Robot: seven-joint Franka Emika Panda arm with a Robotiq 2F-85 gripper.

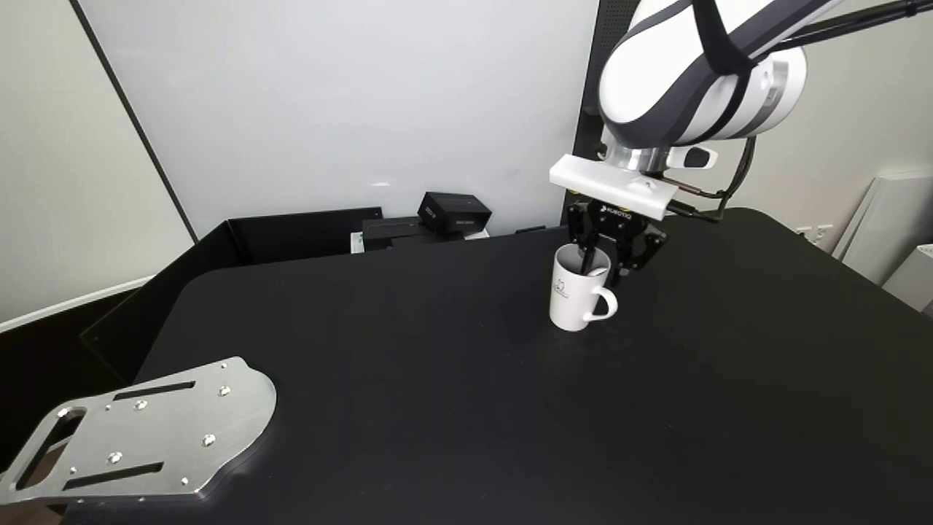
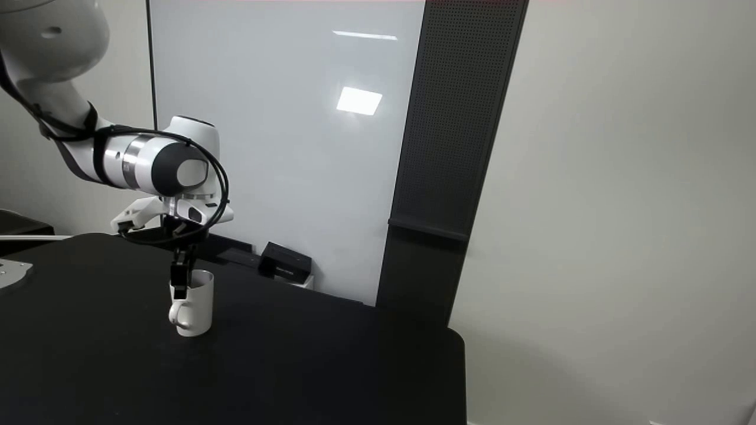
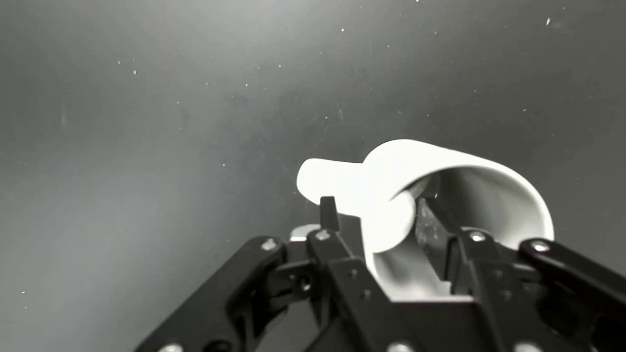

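Observation:
A white mug (image 1: 566, 293) stands upright on the black table, its handle (image 1: 605, 305) toward the right in exterior view 1. My gripper points down over the handle side of the rim. One finger (image 3: 434, 229) reaches into the mug's opening, while the other finger (image 3: 329, 214) is outside, near the handle. The fingers are part open, with the mug's wall between them and a gap still showing. Inside the mug, by the wall, is a rounded white piece (image 3: 399, 220); what it is I cannot tell. The lower fingertips are partly hidden.
A silver metal plate (image 1: 166, 429) with slots lies at the table's left front edge. Behind the far edge sits a black box (image 1: 455, 211) near the wall. The table (image 1: 420, 376) is bare around the mug and across its middle.

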